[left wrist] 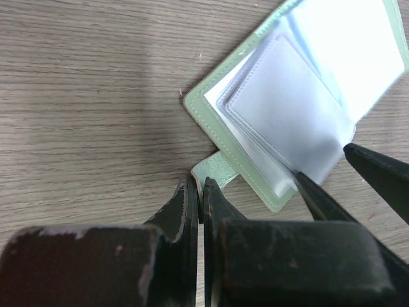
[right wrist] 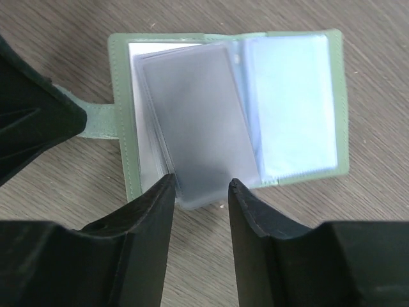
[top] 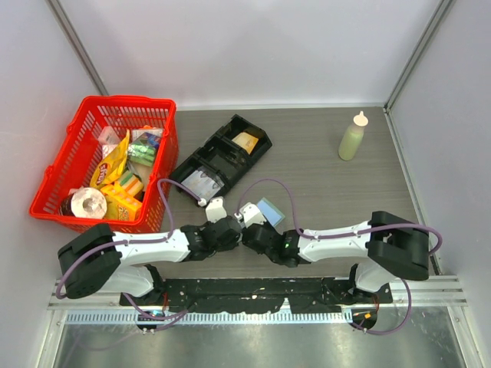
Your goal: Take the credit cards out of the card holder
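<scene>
The card holder (right wrist: 342, 105) lies open on the table, pale with a green stitched border. In its nearer half sits a greyish-white sleeve or stack of cards (right wrist: 204, 115); single cards cannot be told apart. At the holder's edge, my left gripper is shut on the short green strap (left wrist: 216, 169). My right gripper is part open, its fingers (right wrist: 167, 192) apart over the lower end of the stack. Whether they touch it cannot be told. From above, the arms cover most of the holder, leaving a pale blue corner in sight.
A red basket (top: 165, 176) full of packets stands at the left. Beside it lies a black divided tray (top: 230, 157). A bottle (top: 352, 138) with pale green contents stands at the back right. Bare table spreads across the middle right.
</scene>
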